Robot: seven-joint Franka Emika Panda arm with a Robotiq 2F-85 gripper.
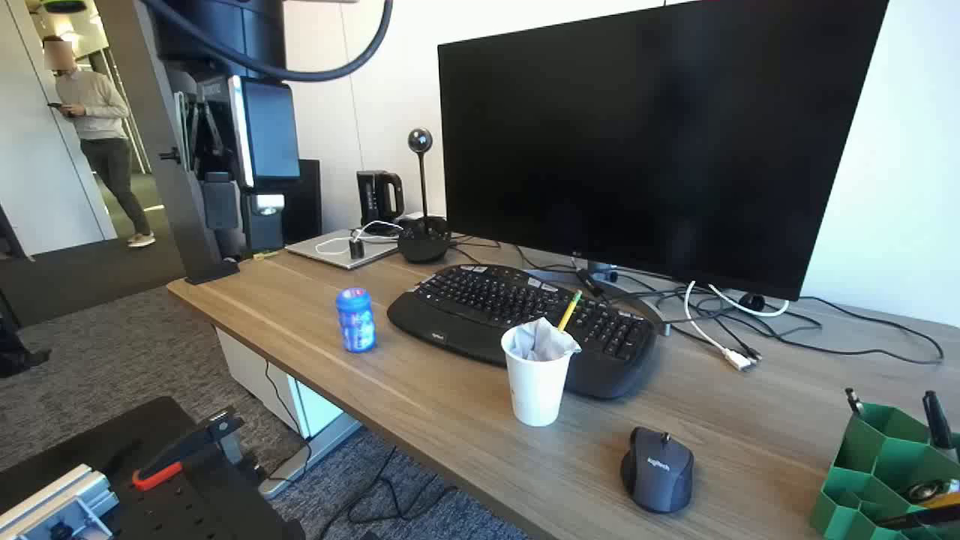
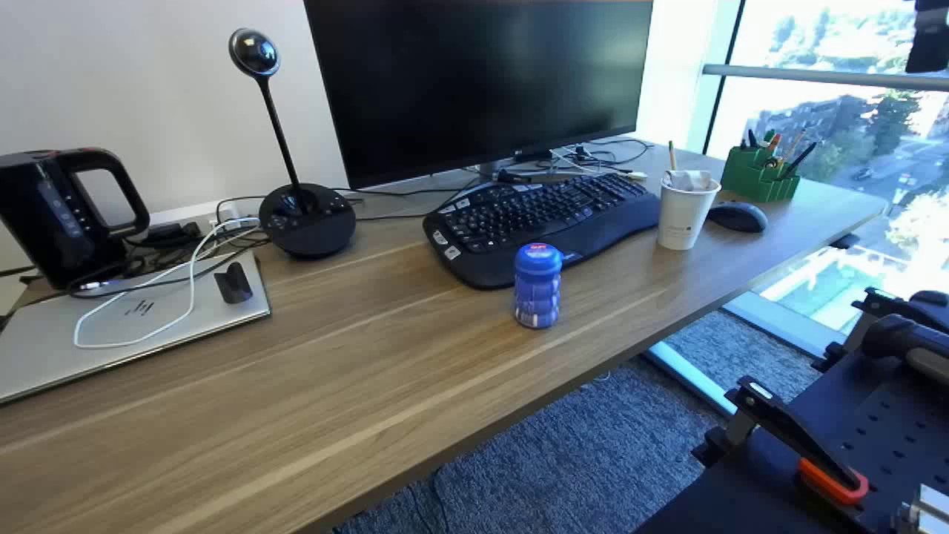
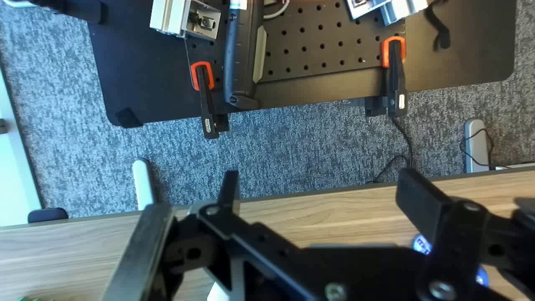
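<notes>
High over the desk's front edge, my gripper is open, its fingers wide apart with nothing between them. A blue ribbed container (image 1: 357, 320) stands upright on the desk left of the keyboard; in the wrist view only bits of it (image 3: 422, 244) show behind the right finger. A white paper cup (image 1: 537, 382) holding crumpled wrapping and a yellow pencil (image 1: 568, 310) stands before the keyboard (image 2: 540, 224). To its right lies a dark mouse (image 1: 658, 469). The green pen holder (image 2: 758, 174), with pens in it, is at the desk's far right end.
A large monitor (image 1: 648, 144), loose cables, a stalked webcam (image 2: 307, 218), a kettle (image 2: 67, 213) and a closed laptop (image 2: 133, 311) line the back and left. Bare desk (image 2: 356, 391) lies left of the container. A black robot table (image 3: 321, 85) with clamps faces the desk.
</notes>
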